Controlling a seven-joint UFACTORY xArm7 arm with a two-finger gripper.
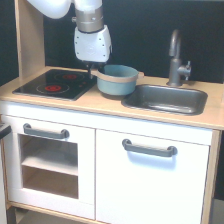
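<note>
A blue-grey pot sits on the wooden counter between the stove and the sink, its right side close to the sink's left rim. I cannot tell whether its base rests flat on the wood. From above, my gripper points down at the pot's left side, with the fingertips by the left handle. The fingers are small and dark here, so whether they are closed around the handle does not show.
The black stove with its red-marked rings lies bare to the left. A steel sink and a grey faucet stand to the right. Below are an open-fronted oven and a white cupboard door.
</note>
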